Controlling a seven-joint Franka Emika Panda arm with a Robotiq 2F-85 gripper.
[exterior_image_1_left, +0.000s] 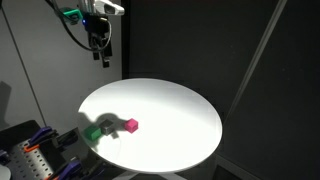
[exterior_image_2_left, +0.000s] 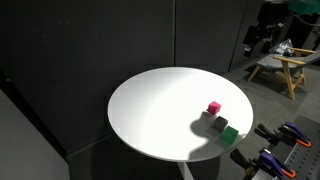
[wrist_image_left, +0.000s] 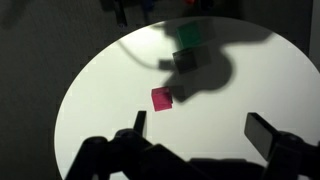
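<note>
Three small blocks stand in a loose row near one edge of the round white table: a pink block, a dark grey block and a green block. High above the table, at its left side in exterior view 1, hangs my gripper, well clear of all three. In the wrist view its fingers stand wide apart, open and empty. The pink block lies ahead of the left finger there, with the grey block and green block farther off.
Most of the tabletop is bare. Beside the table, past the green block, is my arm's base area with cables and orange-blue parts. A wooden chair stands behind at the right in exterior view 2.
</note>
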